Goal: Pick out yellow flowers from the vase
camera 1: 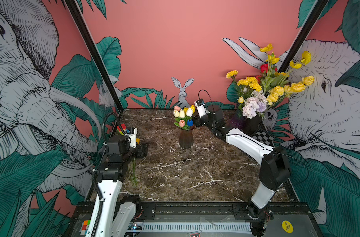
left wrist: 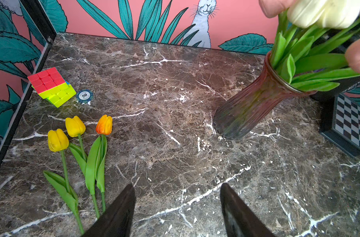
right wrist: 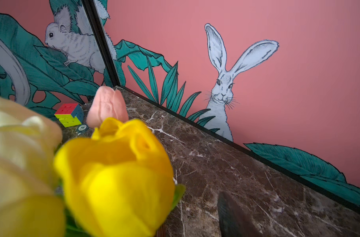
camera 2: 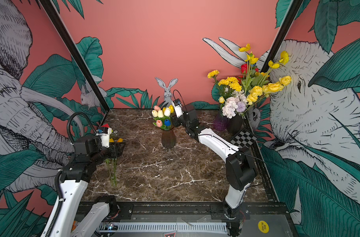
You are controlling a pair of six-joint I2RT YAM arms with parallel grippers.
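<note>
A brown ribbed vase point(camera 1: 185, 139) stands mid-table with white, pink, blue and yellow tulips. At its right side my right gripper point(camera 1: 196, 120) is at blossom height. Close up in the right wrist view, a yellow tulip point(right wrist: 116, 185) covers one of its fingers; the other finger point(right wrist: 233, 219) stands well apart, so the fingers look open. Whether a stem lies between them is hidden. My left gripper is open and empty over the table's left. Two yellow tulips point(left wrist: 58, 140) and an orange-yellow tulip point(left wrist: 104, 125) lie beside it on the table.
A cube point(left wrist: 51, 86) and a blue chip point(left wrist: 84, 96) lie at the back left. Fuller bouquets point(camera 1: 270, 85) and a checkered block point(camera 1: 263, 136) occupy the right side. Bare marble point(camera 1: 195, 173) lies in front of the vase.
</note>
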